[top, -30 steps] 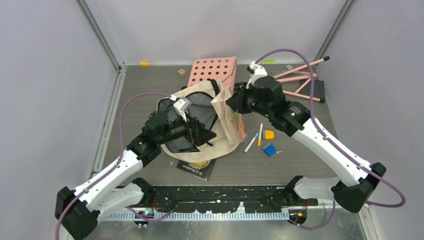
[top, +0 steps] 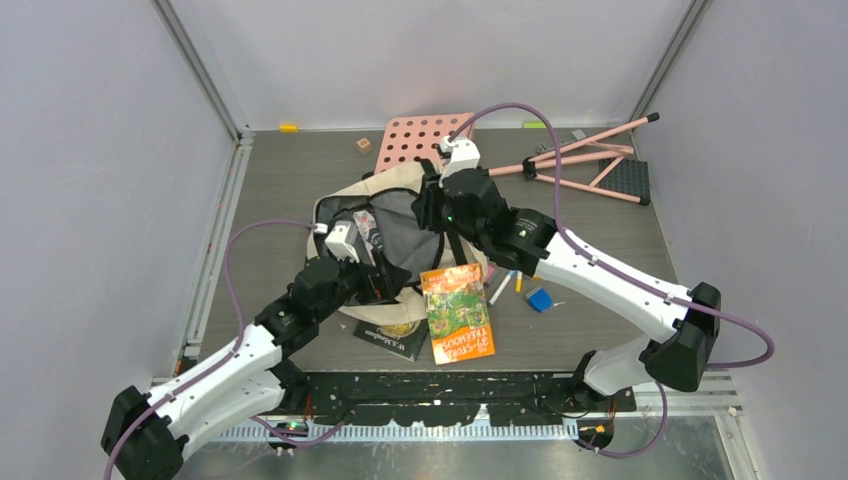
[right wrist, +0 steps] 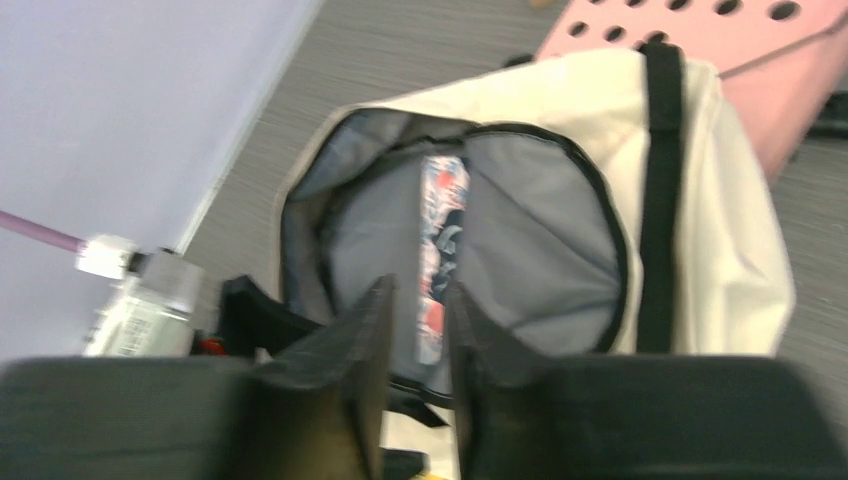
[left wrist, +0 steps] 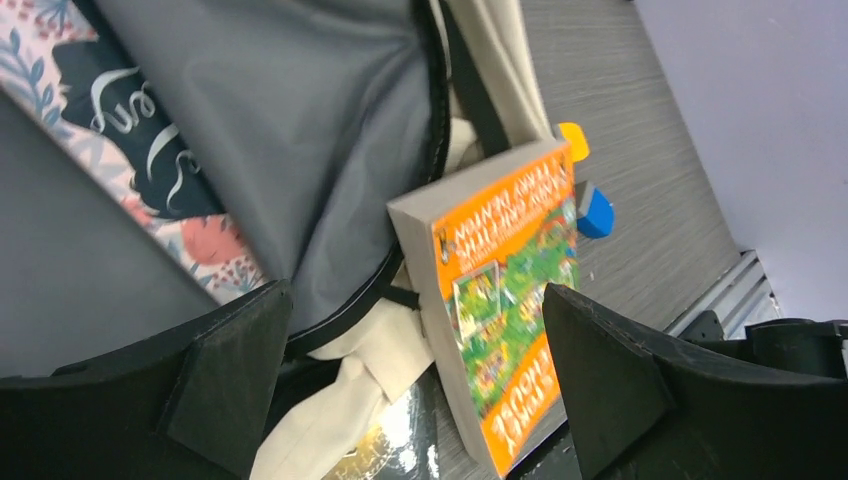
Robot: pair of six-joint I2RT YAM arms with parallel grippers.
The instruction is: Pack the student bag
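The cream student bag lies spread on the table, its grey inside open; a floral strip, perhaps a book edge, shows inside. An orange and green book rests outside the mouth at the bag's front right, its thick page edge facing the bag in the left wrist view. My left gripper stands wide open above the bag's front part, with nothing held. Over the bag's right part, my right gripper has its blurred fingers close together, a narrow gap between them and nothing visible there. A dark book lies partly under the front edge.
A pink perforated panel is behind the bag, and a pink folding frame lies at the back right. Pens and a blue block are to the right. Free table extends further right.
The orange book stood raised in the right gripper's grasp earlier. That gripper has moved left, away from it. The orange book came into view and has shifted forward onto the front edge; the left gripper moved slightly left.
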